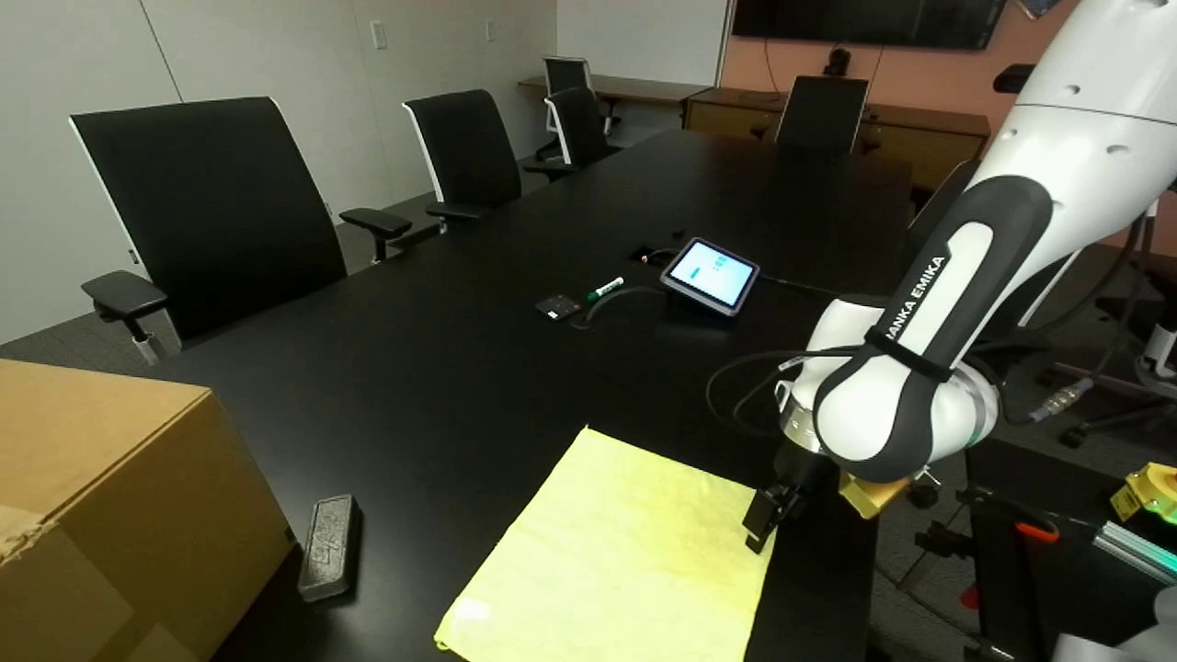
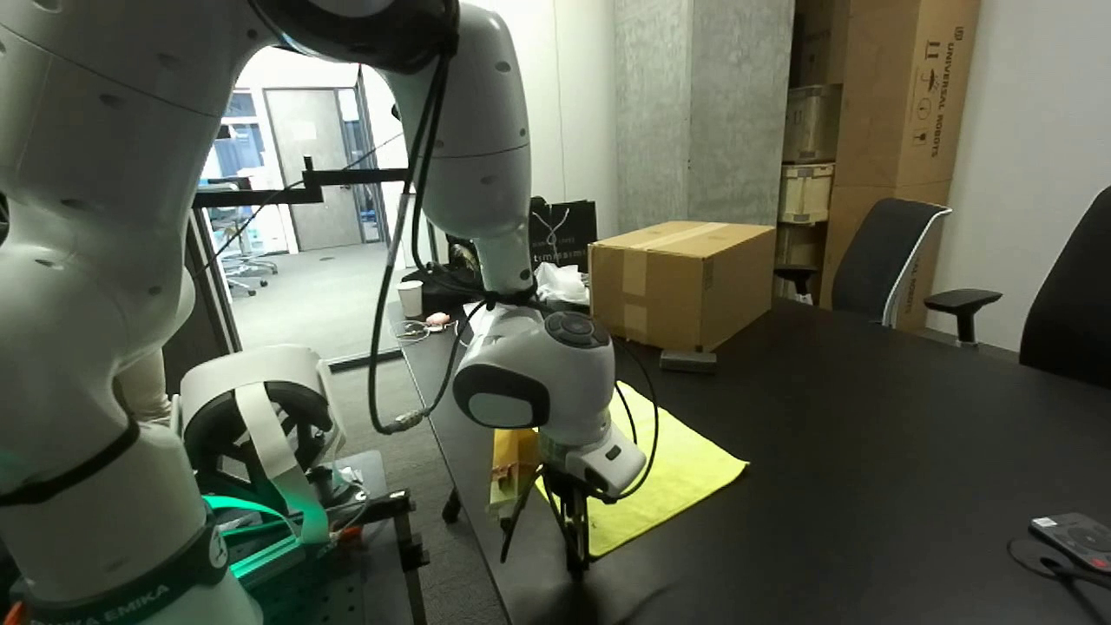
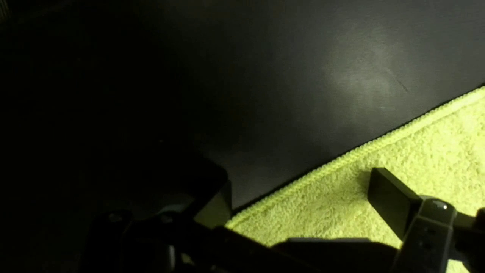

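A yellow cloth (image 1: pixel 623 552) lies spread nearly flat on the black table, its stitched edge crossing the wrist view diagonally. Over the corner of the cloth nearest the robot is my gripper (image 1: pixel 763 530), pointing down. The wrist view shows the gripper open, with a wide gap between its fingers. One finger (image 3: pixel 393 202) stands over the cloth (image 3: pixel 327 204); the other sits in shadow at the cloth's corner. Nothing is held. Whether the fingertips touch the fabric, I cannot tell.
A dark eraser-like block (image 1: pixel 328 546) lies left of the cloth, beside a cardboard box (image 1: pixel 132 519). Farther up the table are a tablet (image 1: pixel 712 274), a green marker (image 1: pixel 606 289) and a small black device (image 1: pixel 558 307). Bare table separates them from the cloth.
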